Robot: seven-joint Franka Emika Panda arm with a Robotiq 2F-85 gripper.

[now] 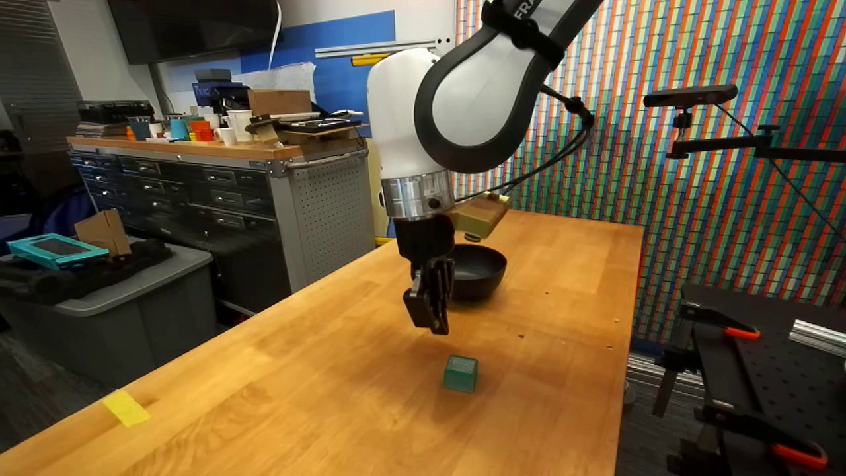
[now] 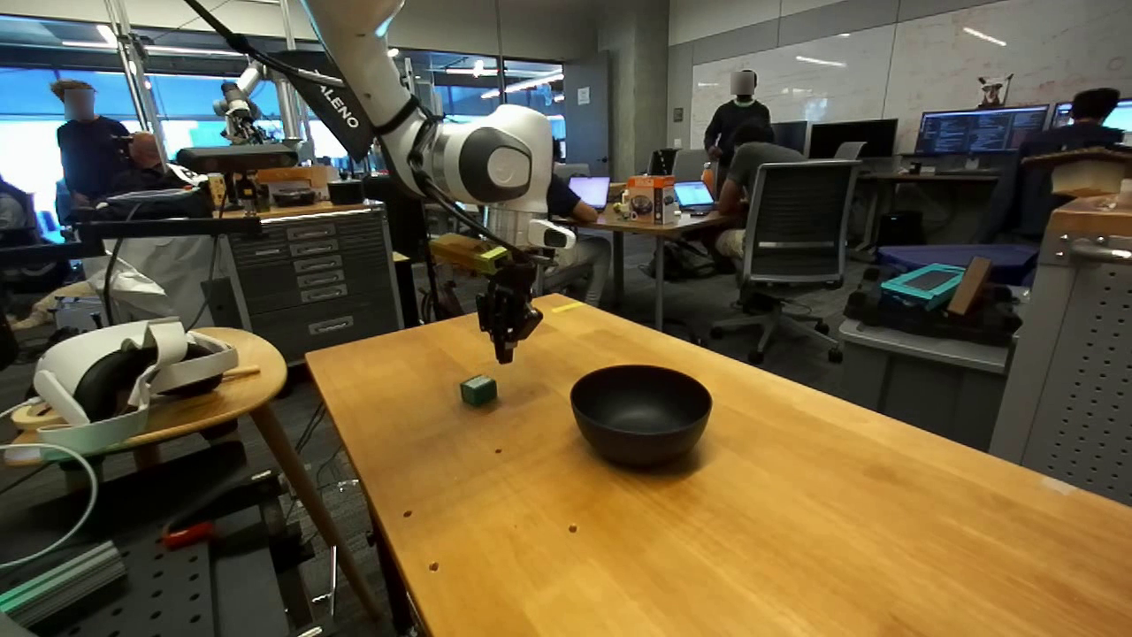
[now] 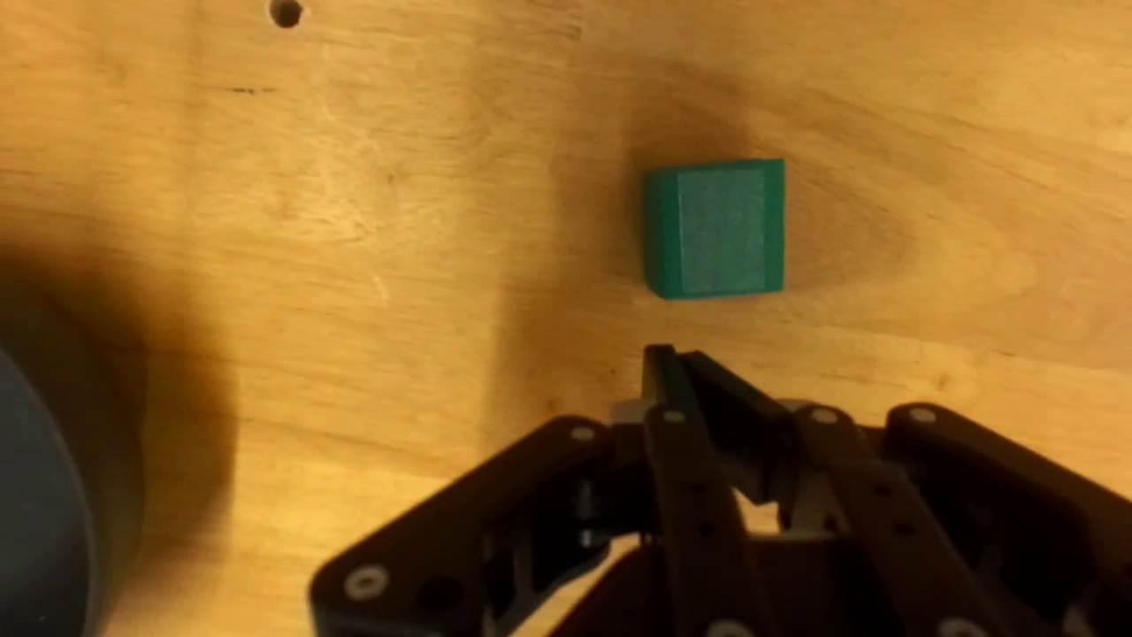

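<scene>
A small green cube point(image 3: 722, 229) rests flat on the wooden table; exterior view 1 shows the same cube point(image 1: 461, 373) at the lower centre. Above the tabletop, my gripper point(image 1: 428, 324) hangs clear of it, on the bowl side. In the wrist view the fingertips of my gripper meet, with nothing visible between them, and the cube appears just beyond them. A black bowl point(image 2: 641, 409) stands on the table in exterior view 2, and part of the bowl point(image 3: 64, 499) shows at the wrist view's left edge. My gripper point(image 2: 505, 356) is also visible there, above and behind the cube.
The wooden table point(image 2: 806, 510) is largely bare around the cube and bowl. Yellow tape point(image 1: 126, 408) marks its left edge. Beyond the right edge is a black workbench point(image 1: 769, 357) with clamps. A headset point(image 2: 127, 372) lies on a round side table.
</scene>
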